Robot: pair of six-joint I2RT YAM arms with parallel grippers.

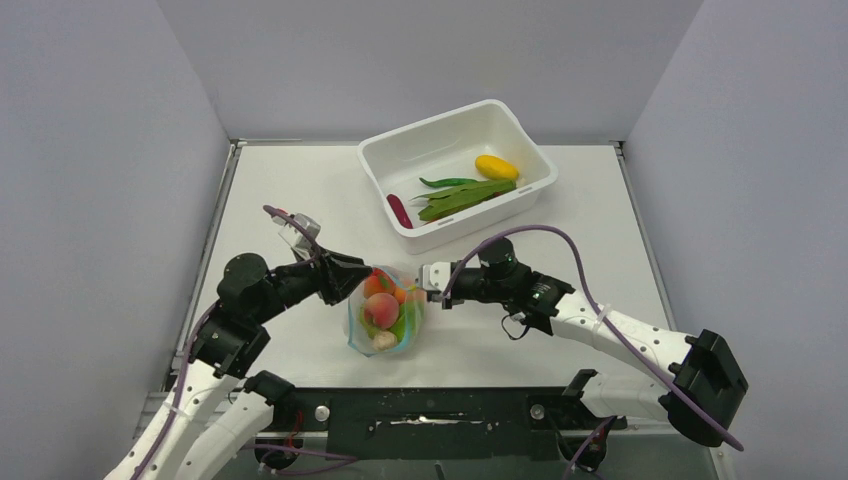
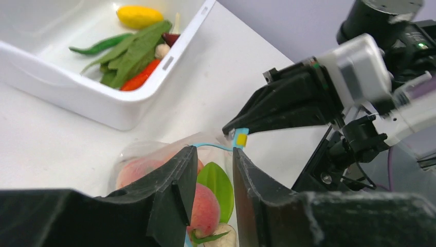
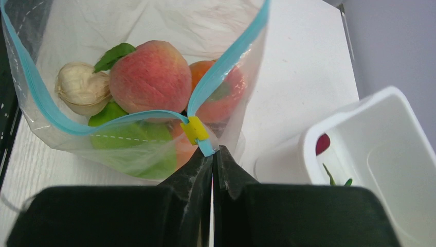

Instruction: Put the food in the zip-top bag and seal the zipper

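Observation:
A clear zip bag point(image 1: 358, 325) with blue zipper stands open on the table, holding a peach point(image 3: 149, 77), an orange-red fruit point(image 3: 226, 98), a pale round bulb point(image 3: 79, 87) and green leafy items. My right gripper is shut at the zipper's end, on the blue tab just below the yellow slider point(image 3: 195, 129). My left gripper is part open at the bag's upper left in the top view, above its rim; whether film lies between its fingers is unclear.
A white bin point(image 1: 372, 160) behind the bag holds a yellow vegetable point(image 1: 496, 168), green and red peppers and leaves. The table point(image 1: 260, 190) is clear at left and right; walls enclose three sides.

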